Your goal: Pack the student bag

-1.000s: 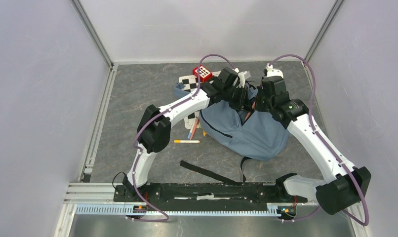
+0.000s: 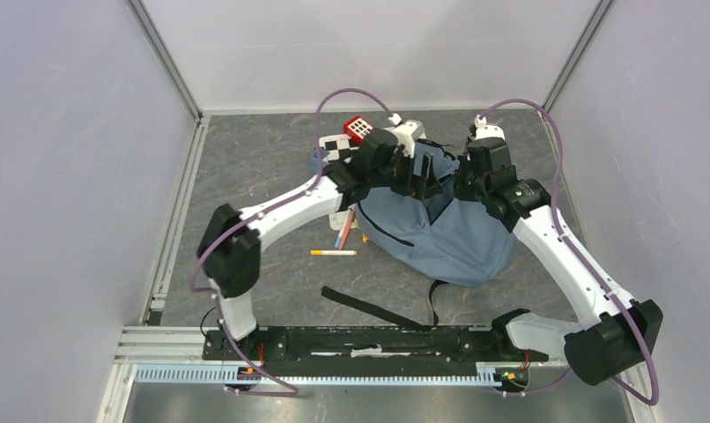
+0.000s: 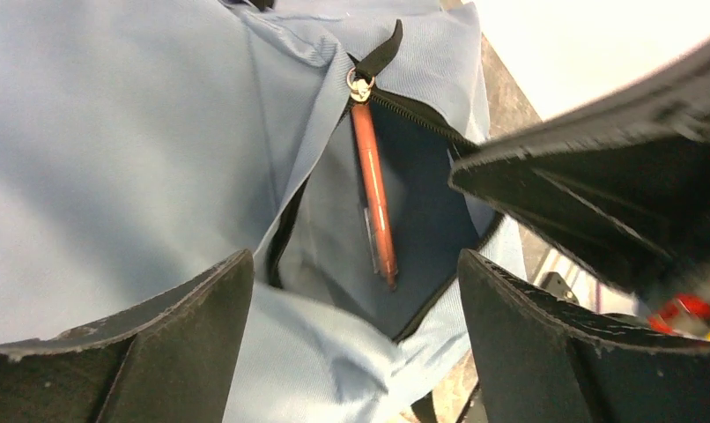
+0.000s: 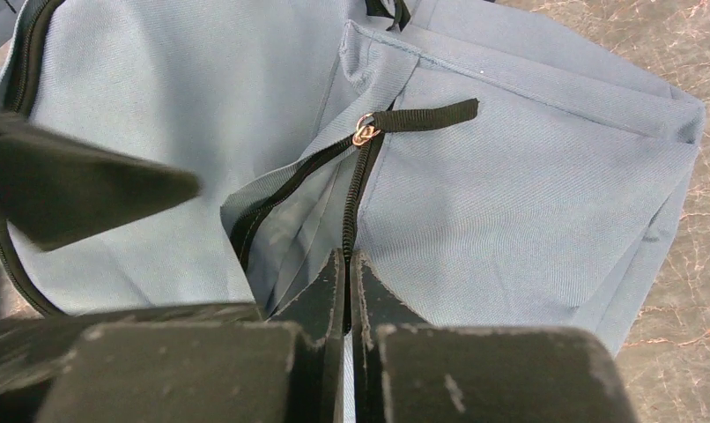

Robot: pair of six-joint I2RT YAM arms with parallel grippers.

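Note:
The blue-grey bag lies on its side with its zipped mouth parted. Inside the opening, an orange marker rests lengthwise below the gold zipper pull, as the left wrist view shows. My left gripper is open above the mouth, its fingers wide apart and empty. My right gripper is shut on the black zipper edge of the bag, holding that side. On the table left of the bag are a yellow-and-white marker and an orange marker beside a blue one.
Behind my left arm lie a red calculator and a checkered board, partly hidden. A black strap stretches over the table in front of the bag. Table space at the left is clear. Both grippers are close together over the opening.
My left gripper has opened and let go of the orange marker, which stays inside the bag. The left arm has drawn back leftward. My right gripper has kept its place and its hold.

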